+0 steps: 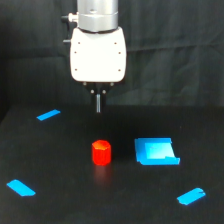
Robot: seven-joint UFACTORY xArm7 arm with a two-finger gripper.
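The white arm comes down from the top of the camera view, and its gripper point(98, 103) hangs above and behind a red block point(101, 153). Its slim fingers show as one narrow upright strip, too small to tell whether they are open or shut. I see no object at their tips. The red block stands on the dark table, apart from the gripper. To its right lies a blue tray-like piece point(156, 152) with a paler inside.
Flat blue strips lie around the dark table: one at the back left point(48, 115), one at the front left point(20, 188) and one at the front right point(191, 196). Dark curtains hang behind. The table's front middle is clear.
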